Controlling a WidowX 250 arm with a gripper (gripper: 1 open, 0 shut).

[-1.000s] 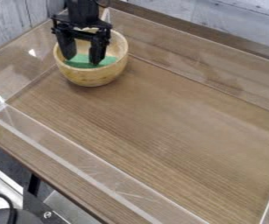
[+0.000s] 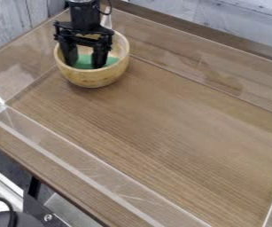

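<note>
A black robot gripper reaches from the top down into a round tan wooden bowl at the upper left of the camera view. Its dark fingers stand apart, open, over a green item inside the bowl. The gripper hides part of the green item, and whether the fingers touch it I cannot tell.
The wooden table is clear across the middle and right. Dark cables and grey parts lie off the table at the lower left. A pale object stands behind the bowl at the top.
Compared with a second ago, the gripper has shifted slightly and its fingers hang a little differently inside the bowl. The bowl stays in about the same place.
</note>
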